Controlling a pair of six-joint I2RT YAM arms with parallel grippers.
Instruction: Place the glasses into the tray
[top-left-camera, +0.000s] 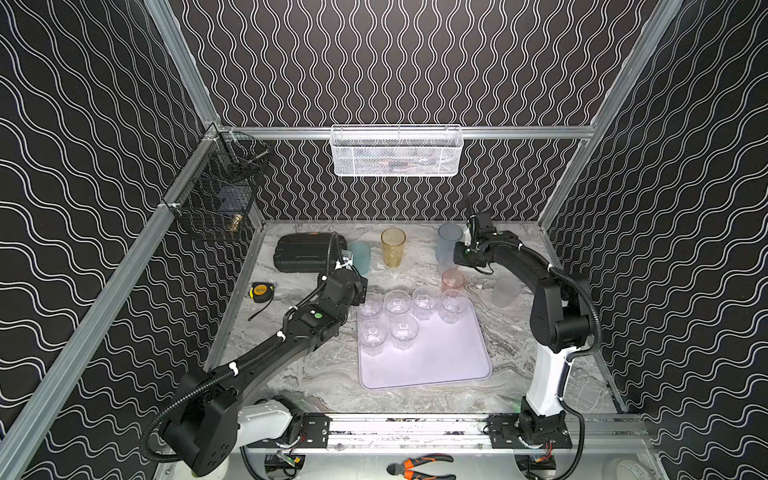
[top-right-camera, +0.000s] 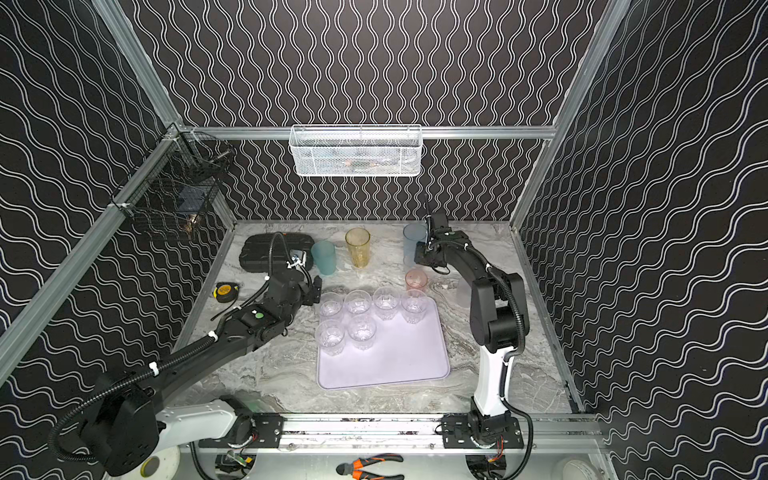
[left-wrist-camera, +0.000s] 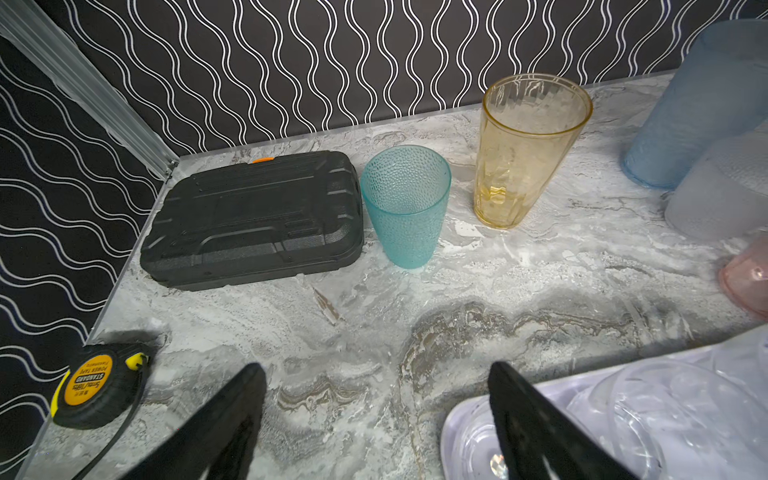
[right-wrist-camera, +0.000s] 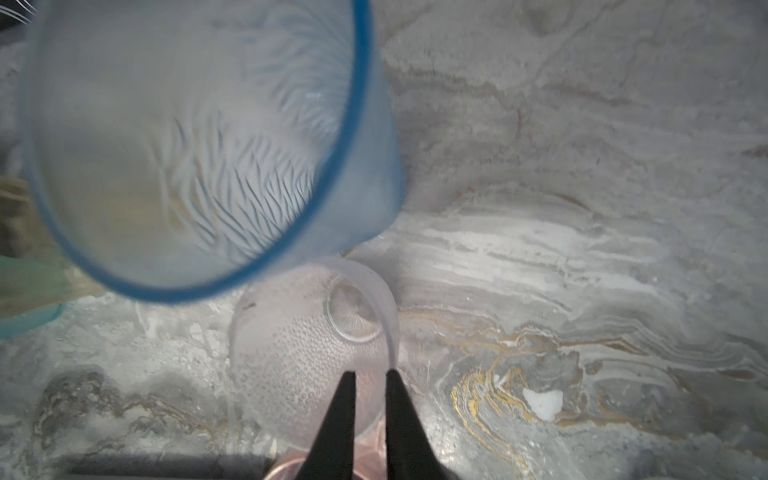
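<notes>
The pale lilac tray (top-left-camera: 432, 360) holds several clear glasses (top-left-camera: 404, 330) along its back and left side. Behind its back right corner is a small pink glass (top-left-camera: 453, 278). A tall blue glass (right-wrist-camera: 380, 160) and a frosted glass (right-wrist-camera: 280, 368) are close to my right gripper. That gripper is shut, its fingertips over the frosted glass's near rim, and part of the pink glass shows behind them; contact cannot be told. Over the tray's back left corner, my left gripper hangs open and empty. A teal glass (left-wrist-camera: 408, 208) and an amber glass (left-wrist-camera: 520, 160) stand farther back.
A black case (left-wrist-camera: 264, 216) lies at the back left, with a tape measure (left-wrist-camera: 94, 384) in front of it. Another frosted glass (top-left-camera: 505, 289) stands right of the tray. The tray's front right part (top-right-camera: 400, 352) is bare.
</notes>
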